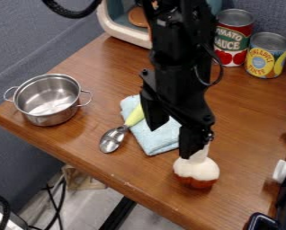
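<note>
My black gripper (196, 142) hangs over a small white-topped item with a reddish-brown base (196, 173), its tip at or just above the white top; whether its fingers are apart or closed is unclear. A light blue cloth (156, 138) lies behind and left, with a spoon (113, 138) beside it and a yellow handle (135, 115) on it. The arm hides part of the cloth.
A steel pot (47, 105) sits at the table's left edge. Cans (267, 57) and a white appliance (111, 27) stand at the back. Dark objects with white knobs (280, 171) line the right edge. The table's right-middle is clear.
</note>
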